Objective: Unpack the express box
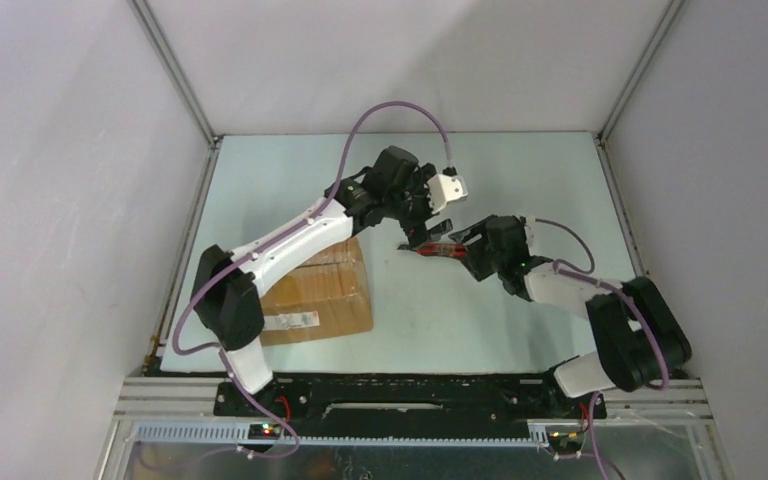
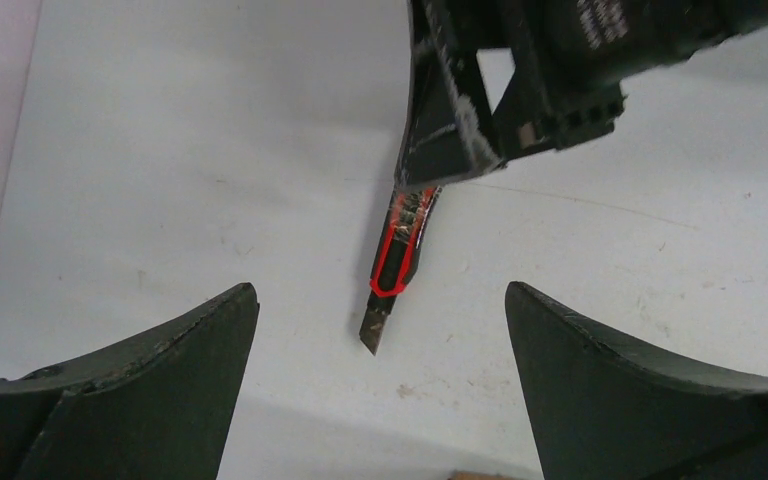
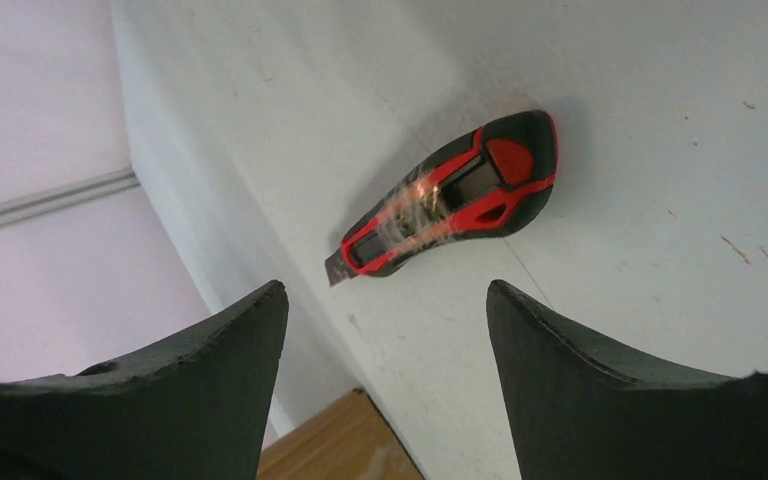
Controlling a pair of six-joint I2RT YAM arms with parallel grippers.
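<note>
A red and black box cutter (image 1: 442, 250) lies flat on the table, its blade end pointing left toward the box. My right gripper (image 1: 467, 252) hovers at the cutter's handle end, fingers parted; in the right wrist view the whole cutter (image 3: 447, 195) shows ahead of the fingers (image 3: 225, 360), not between them. Over the blade end, my left gripper (image 1: 434, 234) is open and empty. In the left wrist view the right gripper's dark fingers hide the cutter's (image 2: 397, 245) handle. The brown cardboard box (image 1: 345, 310) sits at left, partly covered by my left arm.
A white label (image 1: 291, 321) is on the box's front side. Bare table (image 1: 430, 325) stretches in front of the cutter, and the back right is clear. Both grippers stand close together above the cutter.
</note>
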